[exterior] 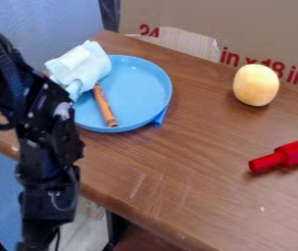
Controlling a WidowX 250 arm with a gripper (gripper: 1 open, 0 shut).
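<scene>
A blue plate (140, 90) rests on the wooden table at the upper left, holding a brown stick-like piece (105, 106). A pale cloth (78, 66) lies over its left rim. A pale yellow round object (255, 85) sits at the back right, and a red rolling pin (285, 154) at the right edge. The black arm fills the left side; its gripper (44, 208) hangs low beside the table's front-left edge, its fingertips hard to make out.
The middle and front of the wooden table (191, 186) are clear. A cardboard panel (218, 25) stands behind the table, and blue padded material lies to the left.
</scene>
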